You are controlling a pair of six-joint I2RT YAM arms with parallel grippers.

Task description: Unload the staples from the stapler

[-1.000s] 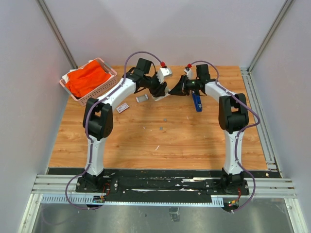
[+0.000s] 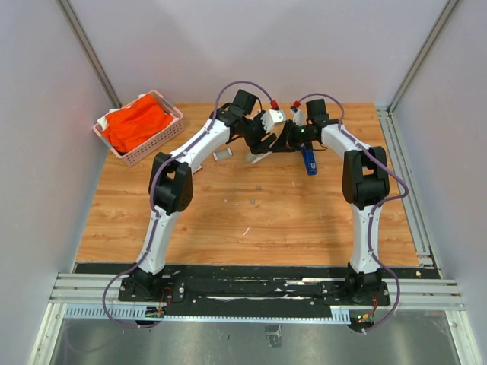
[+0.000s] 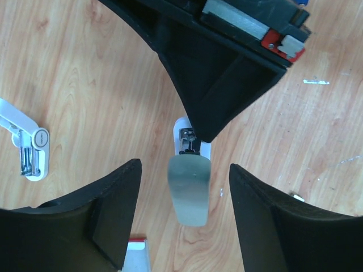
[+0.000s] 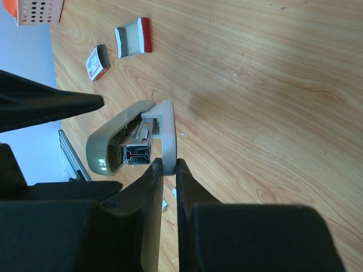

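Observation:
A small stapler (image 4: 104,144) with a grey-green cap and pale body is held by my right gripper, which is shut on its pale side; its metal magazine is exposed. In the left wrist view the stapler's cap (image 3: 189,188) lies below me, between the spread fingers of my left gripper, which is open and looks apart from it. In the top view both grippers meet above the middle back of the table, partly hiding the stapler.
Small cartons (image 4: 134,38) lie to the left, near the pink basket (image 2: 152,144) with orange cloth. A blue box (image 2: 309,161) sits under the right arm. Small bits lie on the clear middle of the table (image 2: 251,228).
My left arm has moved to the right, toward the right gripper and the stapler. The right arm has shifted very little.

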